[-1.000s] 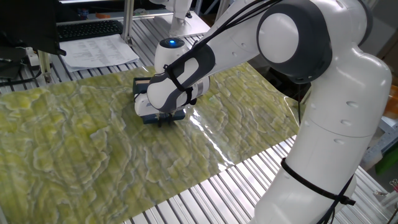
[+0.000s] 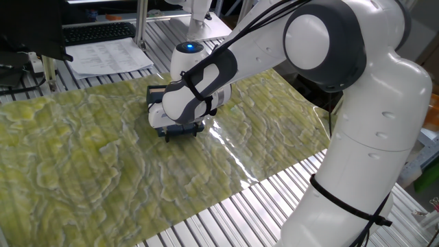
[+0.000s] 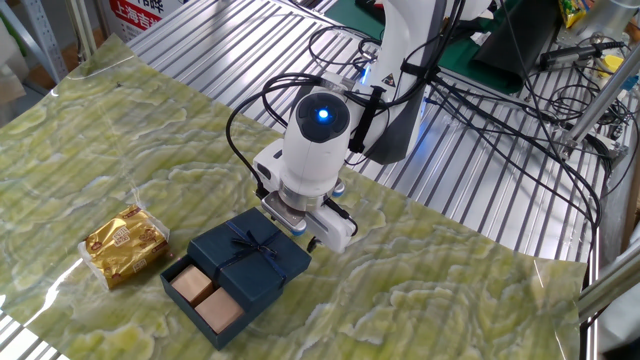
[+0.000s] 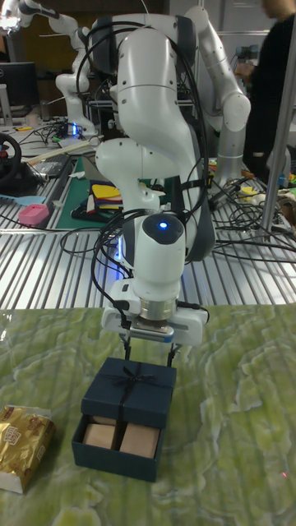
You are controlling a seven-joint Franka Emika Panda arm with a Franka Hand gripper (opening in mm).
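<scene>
The dark blue gift box (image 3: 216,337) sits on the mat with tan blocks (image 4: 139,440) showing in its uncovered part. Its lid (image 4: 129,389), tied with a dark ribbon bow (image 3: 253,244), lies shifted back, covering only part of the box. Just at the lid's back edge is my gripper (image 4: 149,359), its two thin dark fingers spread apart and pointing down. In exterior view 1, the gripper (image 2: 181,137) shows open on the box's near side, the hand hiding much of the box. Nothing shows held. Whether the fingertips touch the lid, I cannot tell.
A gold foil packet (image 3: 125,246) lies beside the box. The green marbled mat (image 2: 75,171) has wide free room around them. Papers (image 2: 110,57) and a keyboard (image 2: 96,32) lie beyond the mat; cables (image 3: 520,160) hang near the arm.
The gripper's fingers, close together a second ago, have spread apart to both sides. The arm and the box appear to have stayed in place.
</scene>
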